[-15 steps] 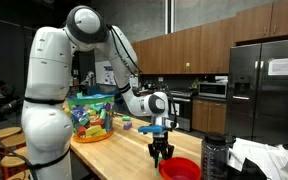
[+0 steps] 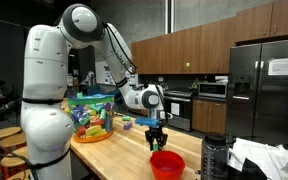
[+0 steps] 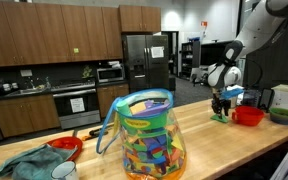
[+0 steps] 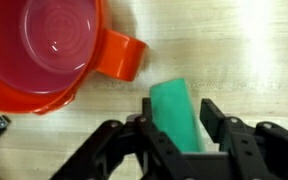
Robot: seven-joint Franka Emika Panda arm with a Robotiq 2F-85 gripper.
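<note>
A green object (image 4: 172, 112) lies between the two dark fingers of my gripper in the wrist view, its far end reaching past the fingertips. The fingers stand apart on either side of it; whether both touch it is unclear. In exterior view 1 my gripper (image 2: 156, 136) points down, with the green object (image 2: 152, 146) just under it, behind the red bowl (image 2: 168, 165). Exterior view 2 also has the green object (image 3: 220, 118) below the gripper (image 3: 222, 107), close to the red bowl (image 3: 248, 116).
The red bowl's handle (image 4: 121, 56) is close to the green object. A black canister (image 2: 214, 157) stands right of the bowl. A large bag of colourful items (image 3: 154, 140) and a red plate (image 3: 66, 148) are farther along the table. Bare wood (image 3: 199, 155) lies between.
In exterior view 1, the gripper now sits higher and slightly left of where it was, and the green object shows under it. The red bowl appears shifted slightly left.
</note>
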